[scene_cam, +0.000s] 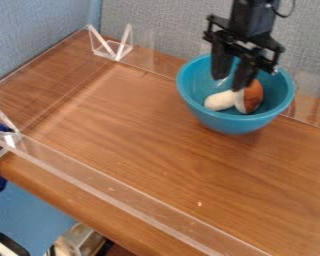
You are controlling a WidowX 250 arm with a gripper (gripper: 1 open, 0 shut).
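A teal bowl (223, 118) stands at the back right of the wooden table, holding an orange-and-white mushroom-shaped object (250, 97) with its pale end to the left. My black gripper (240, 70) hangs over the back part of the bowl, above that object. The dark fingers overlap in this view, so their spread and anything between them are hard to make out.
The wooden table (129, 150) is clear in the middle and left. Clear plastic edging runs along its sides, with white brackets (109, 48) at the corners. Grey padded walls stand behind and at the left.
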